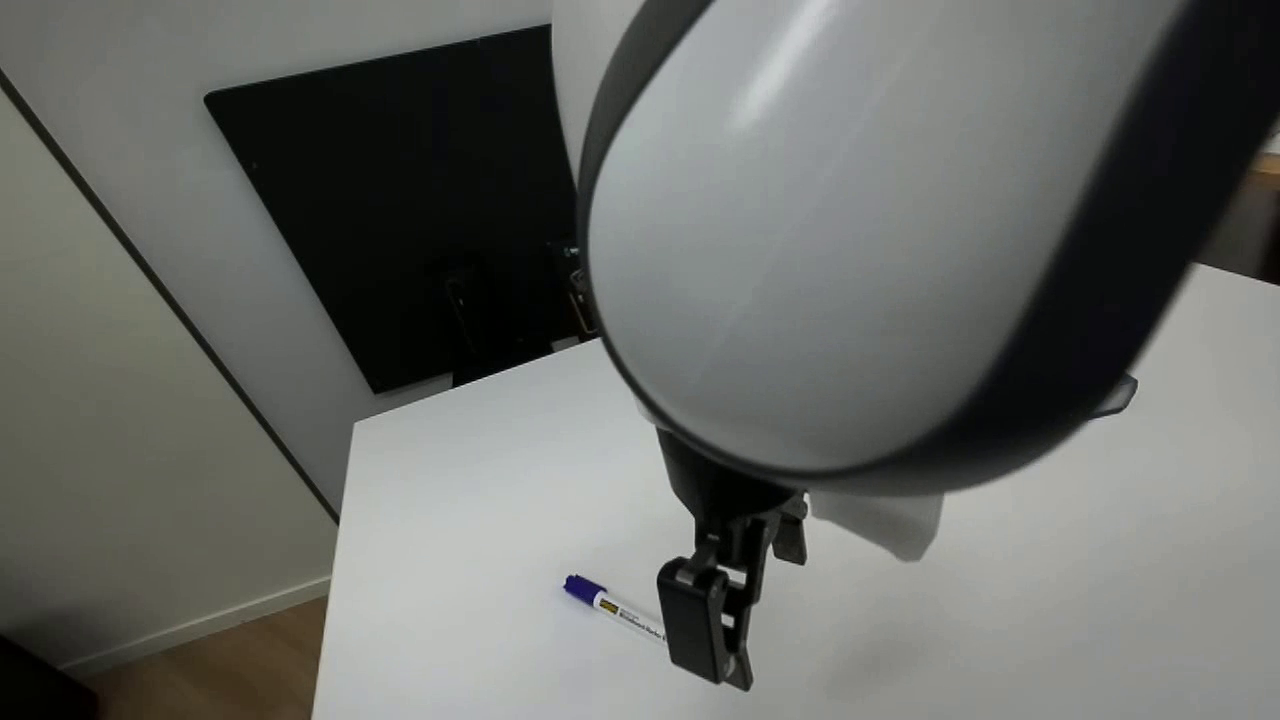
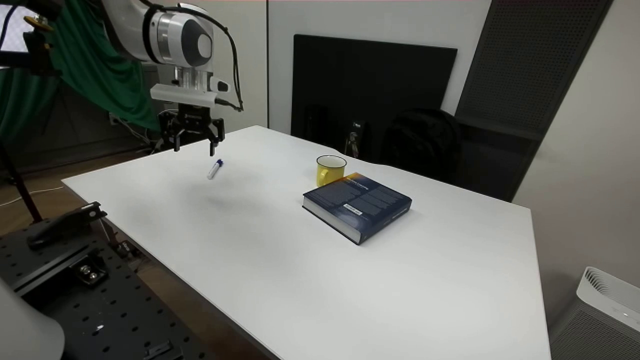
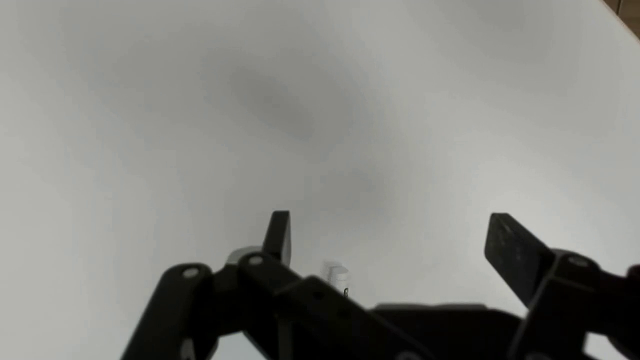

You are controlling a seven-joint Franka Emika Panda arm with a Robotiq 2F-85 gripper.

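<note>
A white marker with a purple-blue cap (image 1: 584,588) lies on the white table, its other end hidden behind a finger in exterior view 1. In exterior view 2 the whole marker (image 2: 214,169) shows, just below and to the right of my gripper (image 2: 193,150). The fingers are spread wide and empty, above the tabletop. In the wrist view only the white end of the marker (image 3: 339,277) peeks out between the fingers of my gripper; the gripper's body covers the rest.
Farther right in exterior view 2 stand a yellow mug (image 2: 331,170) and, touching or close beside it, a thick dark blue book (image 2: 360,207). The table (image 2: 264,282) is bare in front of them. A black panel (image 2: 366,90) rises behind the table.
</note>
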